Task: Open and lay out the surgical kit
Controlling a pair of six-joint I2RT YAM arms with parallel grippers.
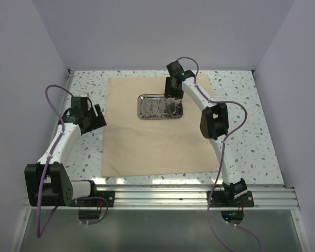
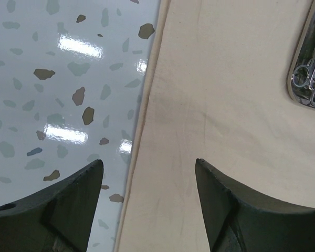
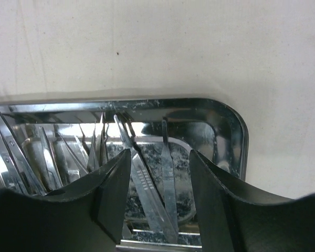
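A shiny metal tray [image 1: 160, 118] rests on the spread tan cloth [image 1: 155, 152], toward its far side. In the right wrist view, two slim flat handled instruments lie in the tray's right part: a wider handle [image 3: 147, 191] and a narrower handle [image 3: 168, 181]. My right gripper hovers over them, fingers apart, nothing held; its fingers hide parts of the tray. Several scissors and tweezers fill the tray's left part, and ring handles [image 2: 301, 75] show in the left wrist view. Away at the cloth's left edge, my left gripper is open and empty.
Speckled white tabletop [image 1: 247, 136] borders the cloth on both sides. The cloth in front of the tray is bare, with wide free room. Purple cables [image 1: 241, 123] loop beside both arms.
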